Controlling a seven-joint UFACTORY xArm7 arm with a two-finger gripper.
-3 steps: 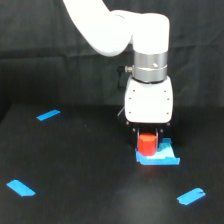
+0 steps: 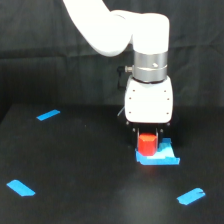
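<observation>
Pointing straight down, my gripper point(image 2: 147, 132) is at the right of centre in the camera view. A small red block point(image 2: 147, 145) shows at its fingertips, directly below the white hand. Under and behind the block lies a light blue piece point(image 2: 168, 157), perhaps a shallow tray or a flat patch. Whether the fingers press on the block or stand apart from it is too small to tell. The block's underside contact with the blue piece is also unclear.
Blue tape strips lie on the dark table at the far left point(image 2: 48, 115), the near left point(image 2: 20, 188) and the near right point(image 2: 190, 196). A dark curtain point(image 2: 60, 60) hangs behind. The table's left and middle are clear.
</observation>
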